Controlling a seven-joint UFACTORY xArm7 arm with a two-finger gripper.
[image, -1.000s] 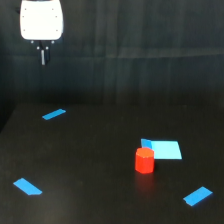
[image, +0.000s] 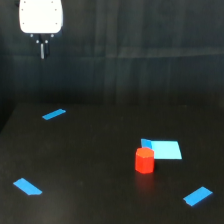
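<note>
A red block (image: 145, 160) with a hexagonal outline rests on the black table, right of the middle. Behind it and slightly to its right lies a flat light-blue square (image: 167, 150), partly covered by the block in this view. High at the upper left hangs the white end of the arm, with a thin dark tip as its gripper (image: 43, 50). This tip is far from the block and touches nothing that I can see. No separate fingers can be made out.
Blue strips mark the table at the back left (image: 54, 114), front left (image: 27, 186) and front right (image: 198, 196). A dark curtain (image: 140, 55) hangs behind the table. Most of the left and middle tabletop is bare.
The arm's end has risen slightly at the upper left. The red block and light-blue square have not visibly moved.
</note>
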